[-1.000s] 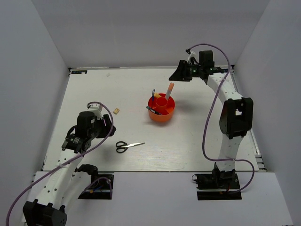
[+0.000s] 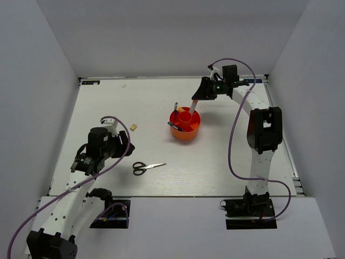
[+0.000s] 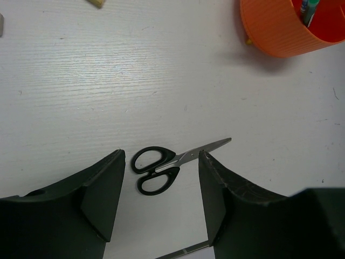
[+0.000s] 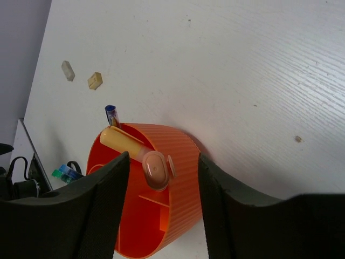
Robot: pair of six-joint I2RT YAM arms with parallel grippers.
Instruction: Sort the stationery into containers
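A round orange container [image 2: 184,135] with inner compartments stands near the table's middle. A pale stick with a salmon-pink end [image 4: 156,170] leans up out of it. Around that end, my right gripper has its fingers apart, with gaps on both sides. A yellow-orange stick [image 4: 123,142] and a blue pen [image 4: 111,116] also stand in the container, as do two markers side by side, one with a green end [image 4: 67,172] and one with a blue end. Black-handled scissors [image 3: 161,168] lie on the table, below my left gripper, which is open and empty. A small tan block [image 2: 133,127] lies left of the container.
A small grey block [image 4: 68,70] lies near the tan one in the right wrist view. The white table [image 2: 226,167] is bare at the front right and along the back left.
My right gripper has come down and slightly toward the container, from above the pink end to beside or around it. The left arm, scissors and container have stayed put.
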